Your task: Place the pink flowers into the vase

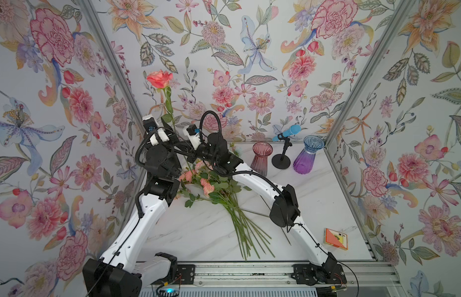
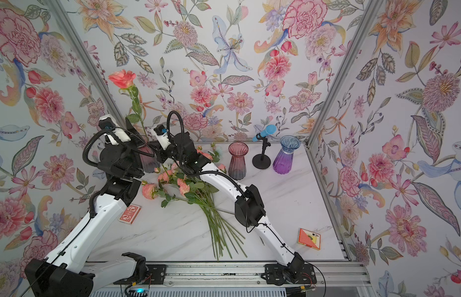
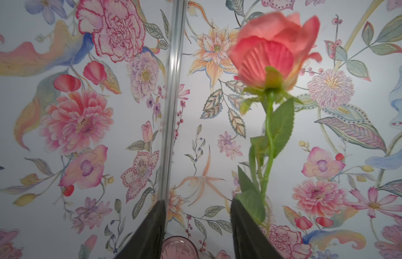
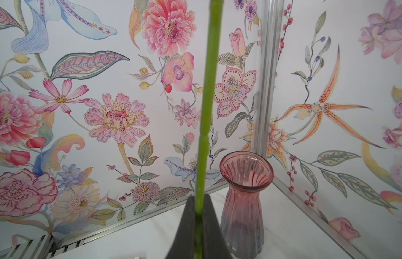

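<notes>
A long-stemmed pink rose [image 3: 274, 51] stands upright, its bloom high against the back wall in both top views. My right gripper is shut on the rose's green stem [image 4: 205, 129]. My left gripper has its fingers apart with nothing between them; the stem passes by its right finger [image 3: 242, 228]. Both grippers are close together at the back left. Beyond the right gripper is a pink-grey glass vase [image 4: 246, 207] near the corner, mouth up, part of its inside visible. More pink flowers [image 2: 183, 185] lie in a bunch on the table.
Further right stand a second pink-grey vase [image 2: 237, 158], a black stand with a blue top [image 2: 261, 160] and a blue-purple vase [image 2: 284, 158]. Card boxes [image 2: 309, 238] lie at front right and on the left. Loose stems [image 1: 247, 232] cross the middle; the right front is mostly clear.
</notes>
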